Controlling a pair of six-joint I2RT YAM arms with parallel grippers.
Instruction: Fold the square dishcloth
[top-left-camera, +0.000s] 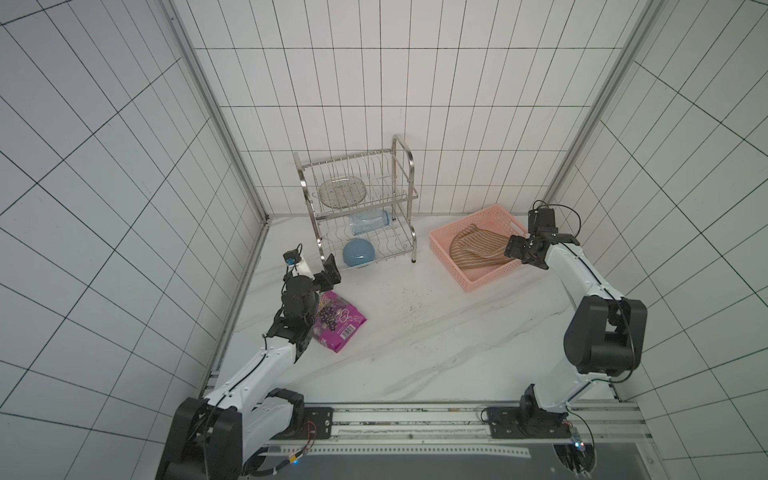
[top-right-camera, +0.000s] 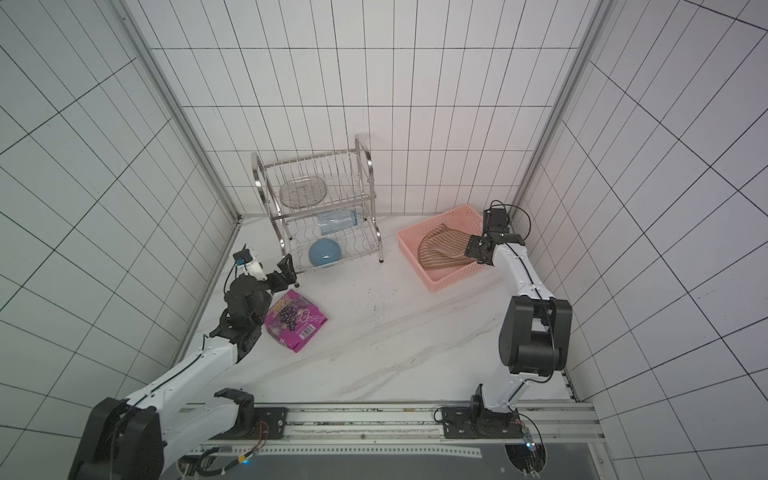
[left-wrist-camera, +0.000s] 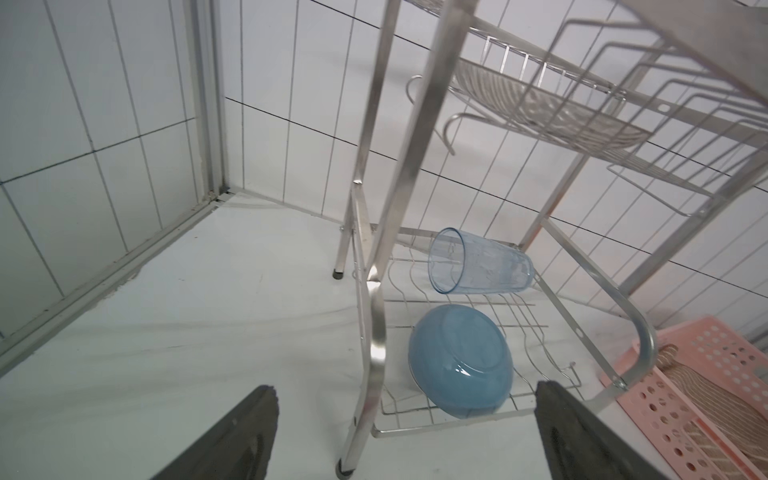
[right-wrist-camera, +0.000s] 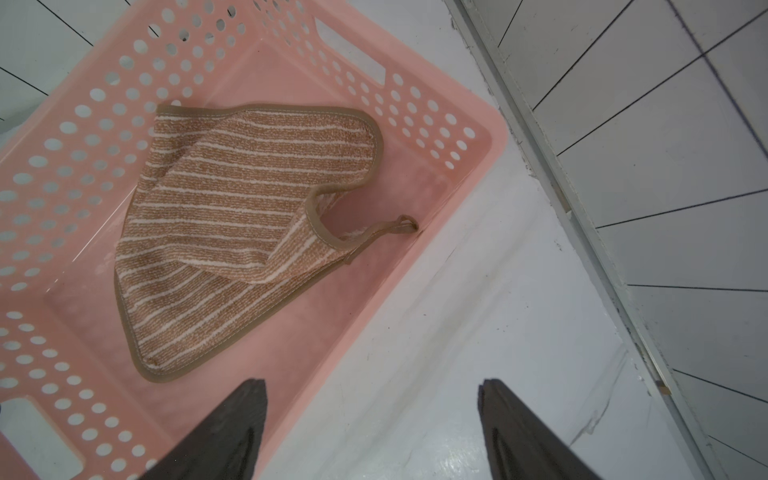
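Observation:
The dishcloth (right-wrist-camera: 240, 184), brown with pale stripes and a plain border, lies loosely bunched inside the pink basket (right-wrist-camera: 472, 120). One corner of it is turned over and an edge stands up in a ripple. My right gripper hangs over the basket's right side with its fingers (right-wrist-camera: 228, 432) apart; nothing is between them. From above, the right gripper hides part of the cloth (top-left-camera: 478, 246). On the left, my left gripper stands open and empty in front of the dish rack.
The metal dish rack (top-left-camera: 320, 216) holds a blue bowl (left-wrist-camera: 460, 360), a clear blue cup (left-wrist-camera: 480, 264) and a glass plate (top-left-camera: 342, 192). A purple grape packet (top-right-camera: 296, 320) lies close to the left arm. The table's middle (top-left-camera: 432, 328) is clear.

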